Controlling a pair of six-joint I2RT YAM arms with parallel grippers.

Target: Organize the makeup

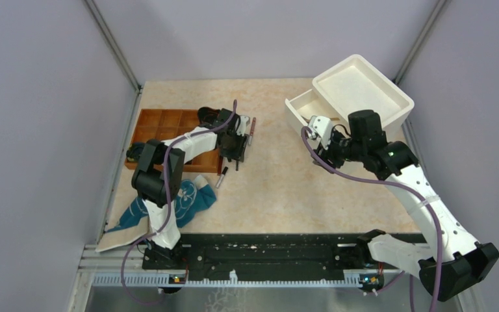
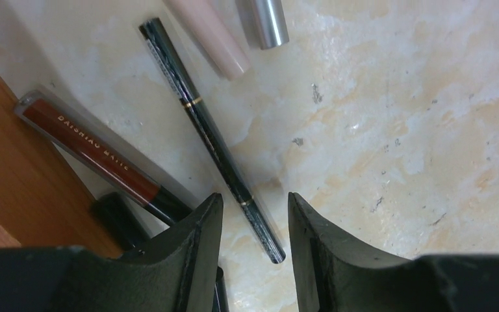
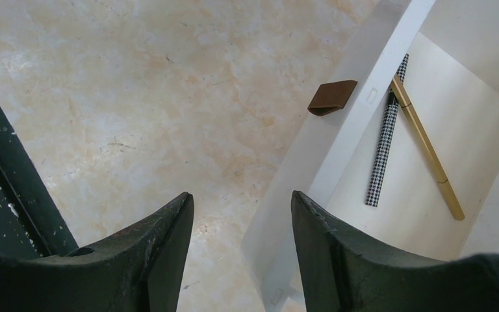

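Observation:
My left gripper is part open over a thin black eyeliner pen lying on the table, its lower end between and beyond the fingertips. Beside it lie a dark red lip tube, a pink stick and a silver tube, right of the wooden organizer. My right gripper stands open at the white drawer, nothing between its fingers; the drawer holds a gold pen and a black patterned pen.
A white lid or tray tops the drawer unit at right. A blue cloth lies at front left. The table's middle is clear. A dark table edge runs along the front.

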